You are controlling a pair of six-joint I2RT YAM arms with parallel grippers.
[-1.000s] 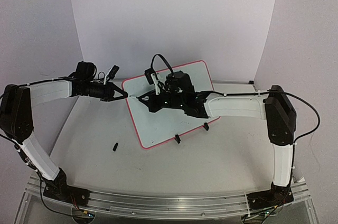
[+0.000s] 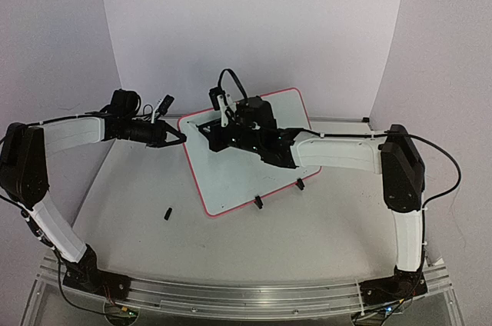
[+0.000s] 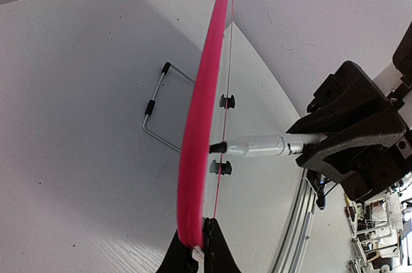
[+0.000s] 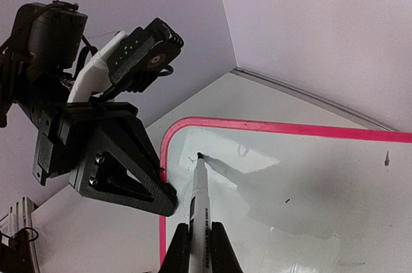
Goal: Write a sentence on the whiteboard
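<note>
The tilted whiteboard (image 2: 238, 180) has a pink rim and leans in the middle of the work area. My left gripper is shut on its pink left edge, seen nearly edge-on in the left wrist view. A white marker (image 4: 201, 189) with a black tip is gripped by my right gripper (image 2: 201, 129), near the board's upper-left corner. In the right wrist view the tip meets its own shadow, so it appears to be at the board face. Faint small dark strokes show beside it, but nothing legible.
A black cap-like piece (image 2: 167, 214) lies on the table left of the board. Dark clips (image 2: 258, 202) sit at the board's lower edge. The left gripper's fingers (image 4: 151, 189) are close beside the marker. Bare table lies in front.
My right gripper, with the marker, has shifted up toward the board's top edge and slightly left. The left arm and the whiteboard have stayed in place.
</note>
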